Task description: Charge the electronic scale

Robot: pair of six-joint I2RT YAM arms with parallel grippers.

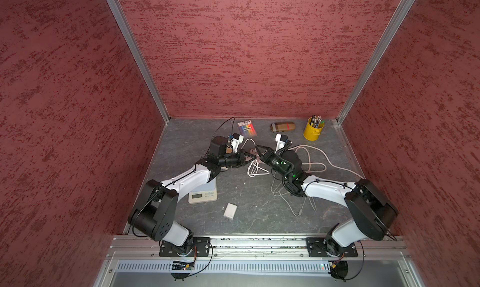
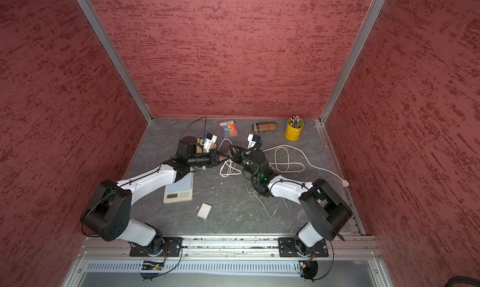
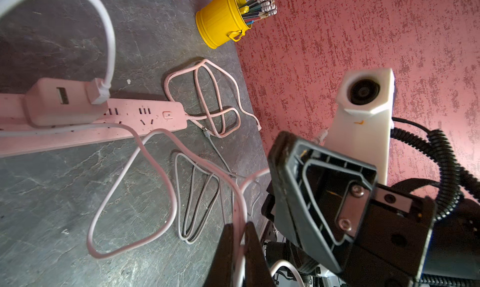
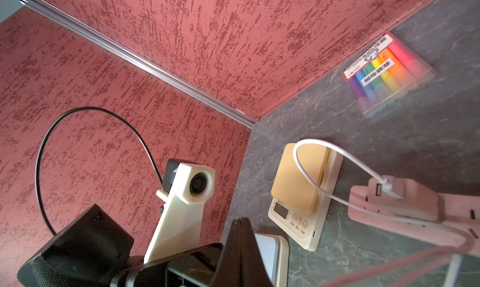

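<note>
A white charging cable point(image 3: 239, 202) runs between the tips of my left gripper, which is shut on it. One end of a white cable is plugged into the pink charger block point(image 3: 45, 99) on the pink power strip point(image 3: 160, 119). My right gripper is shut with nothing between its fingers. In the left wrist view the cable passes beside and behind the right fingers point(image 3: 295, 202), outside them; its free end is mostly hidden there. One scale point(image 4: 300, 182) has a tan plate, another scale point(image 1: 202, 194) a pale blue one.
Grey cables point(image 3: 195, 207) lie loose at the right. A small white box point(image 1: 230, 210) rests near the front. Markers point(image 4: 390, 72), a brown case point(image 1: 283, 126) and a yellow pencil bucket point(image 1: 312, 131) line the back. Both grippers are close together over the strip.
</note>
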